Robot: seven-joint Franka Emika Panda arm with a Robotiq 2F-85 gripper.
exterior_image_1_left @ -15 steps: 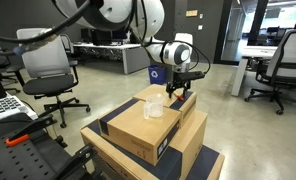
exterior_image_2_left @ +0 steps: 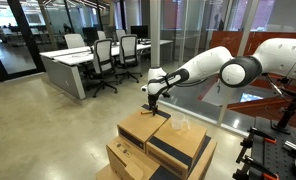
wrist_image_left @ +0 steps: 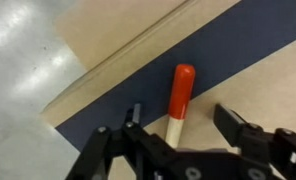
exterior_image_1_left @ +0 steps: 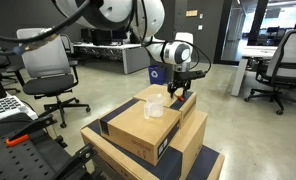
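Note:
A marker-like stick with a red end (wrist_image_left: 182,88) and a pale body lies on a cardboard box with a dark band, its red end across the band. My gripper is partly open around it, one finger to each side. Gaps show between the stick and both fingers, so it is not clasped. The lower part of the stick runs down behind the gripper's base. In the first exterior view, the gripper (exterior_image_1_left: 179,93) is low over the far end of the boxes, with a small red spot below it.
A clear plastic container (exterior_image_1_left: 153,107) stands on the nearer cardboard box (exterior_image_1_left: 140,127), on the robot's side of the gripper. More boxes are stacked below and beside it. Office chairs (exterior_image_1_left: 50,76) and open floor surround the stack.

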